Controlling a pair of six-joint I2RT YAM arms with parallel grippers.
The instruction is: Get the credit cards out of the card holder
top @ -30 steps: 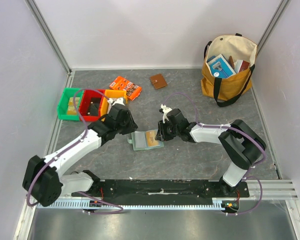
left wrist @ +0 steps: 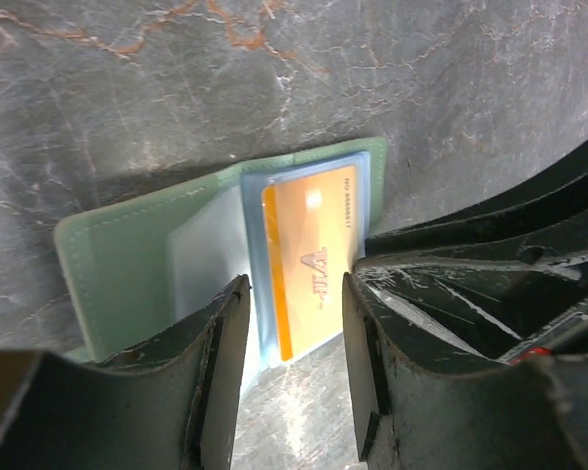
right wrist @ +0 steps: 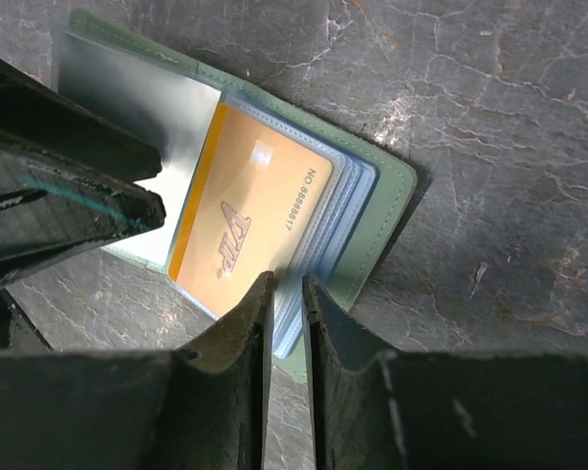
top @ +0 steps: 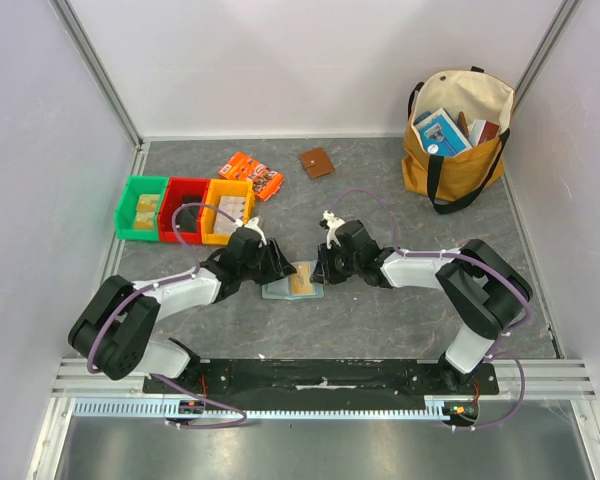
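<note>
The card holder [top: 278,290] lies spread open on the table between my two grippers, with a green cover [right wrist: 385,211] and clear bluish sleeves [right wrist: 353,215]. An orange-tan card [right wrist: 260,201] shows in the top sleeve. My left gripper is open above the holder, and the card [left wrist: 314,245] appears beyond the gap between its fingers. At the right edge of the sleeves, my right gripper stands slightly open. Sleeve edges show at its narrow gap; whether the fingertips touch them, I cannot tell. Left gripper fingers [right wrist: 127,211] reach over the empty left sleeve in the right wrist view.
Green [top: 121,212], red [top: 167,228] and yellow [top: 211,225] bins stand at the left. An orange packet [top: 250,173] and a brown wallet [top: 317,162] lie behind. A yellow bag [top: 417,165] occupies the back right. Bare table lies behind and in front of the holder.
My left gripper has moved right and forward, from beside the bins to over the holder. The holder has shifted slightly left. The right arm has hardly moved.
</note>
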